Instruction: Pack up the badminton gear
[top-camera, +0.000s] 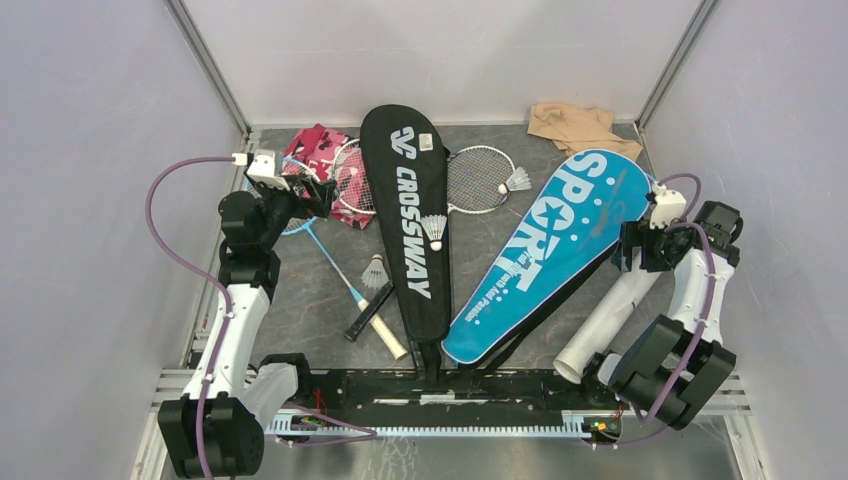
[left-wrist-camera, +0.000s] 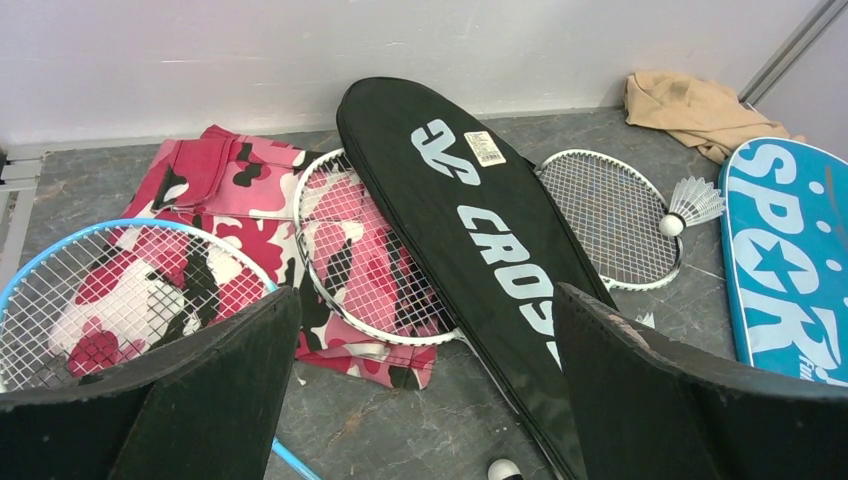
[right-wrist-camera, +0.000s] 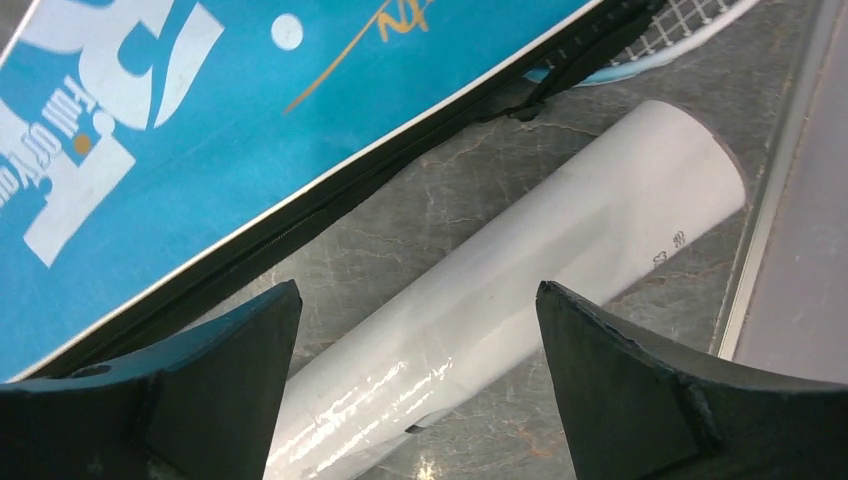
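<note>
My left gripper hangs open and empty above a blue-rimmed racket and the red camouflage cloth. The black CROSSWAY bag lies down the middle, a shuttlecock on top of it. To its right is the blue SPORT bag. Close to the right wall, a white tube slants beside that bag. My right gripper is over the tube's far part; in the right wrist view its open fingers stand above the tube, apparently not gripping it.
A white-rimmed racket with a shuttlecock at its edge lies between the bags. Another shuttlecock is near the black racket handle. A tan cloth rests by the back wall. Bare floor shows between the bags.
</note>
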